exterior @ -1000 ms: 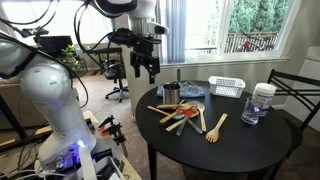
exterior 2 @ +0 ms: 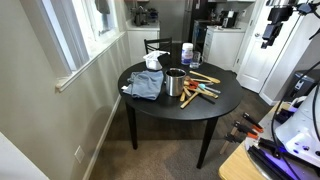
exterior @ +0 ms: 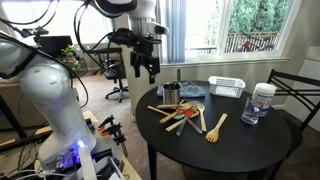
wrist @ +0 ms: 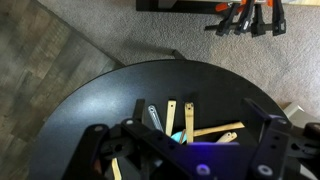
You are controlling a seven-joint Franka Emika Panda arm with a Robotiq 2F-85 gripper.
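High above the near left edge of the round black table, my gripper (exterior: 145, 77) hangs with its fingers spread apart and nothing between them. The wrist view has the fingers far apart too, over the table's edge. On the table lie several wooden utensils, among them a wooden fork (exterior: 216, 130) set a little apart on the right. Behind the utensils stands a metal pot (exterior 2: 175, 82). A grey-blue cloth (exterior 2: 146, 85) lies crumpled beside it. In the wrist view, utensil handles (wrist: 190, 118) show below the gripper, partly hidden by it.
A white basket (exterior: 227, 86) sits at the table's back. A jar with white and blue parts stands on the right. A black chair stands at the table's right. The table's front part is bare.
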